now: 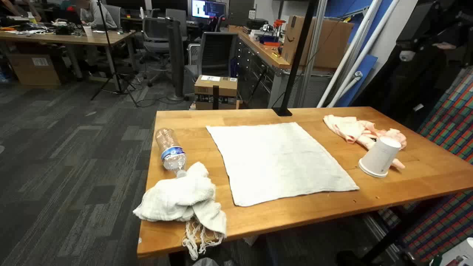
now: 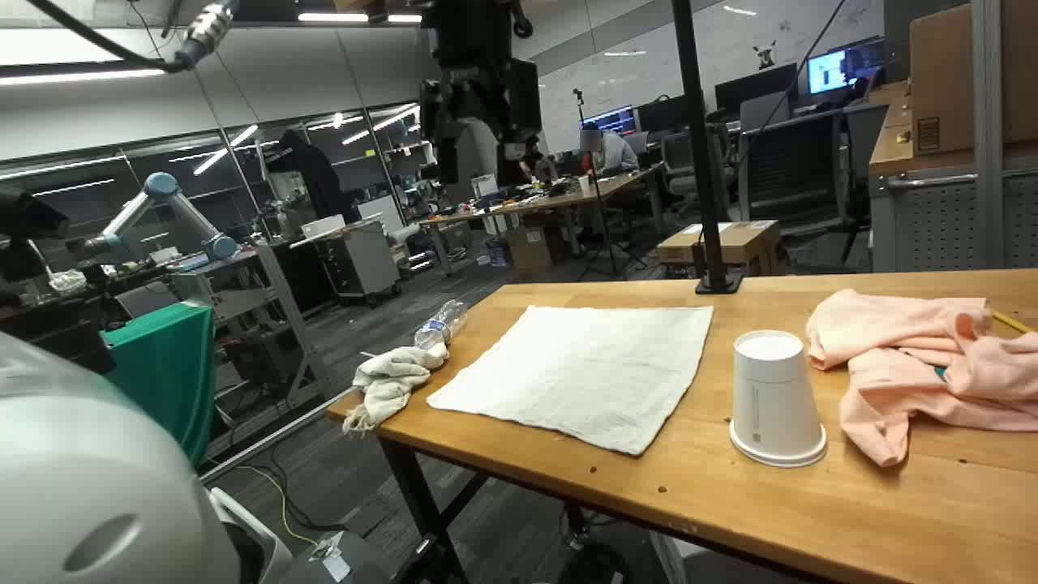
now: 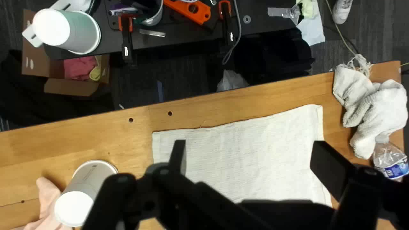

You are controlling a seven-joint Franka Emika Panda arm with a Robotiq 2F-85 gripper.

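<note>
My gripper hangs high above the table, its two black fingers spread wide apart with nothing between them. Beneath it a white cloth [image 1: 275, 159] lies flat and nearly square on the wood. Near one table end, a crumpled white towel [image 1: 181, 197] with loose fringe hangs partly over the edge. A clear plastic bottle [image 1: 166, 144] with a blue label lies on its side against that towel. Toward the other end stands an upside-down white paper cup [image 2: 775, 399]. Close to the cup is a rumpled pink cloth [image 2: 915, 360]. In the second exterior view the gripper [image 2: 482, 161] shows dark at the top.
A black pole [image 1: 295, 62] rises from the far edge of the table [image 1: 310, 206]. Beyond the opposite edge, the wrist view shows a dark surface with a cup [image 3: 67, 30] and orange clamps. Bare wood surrounds the flat cloth.
</note>
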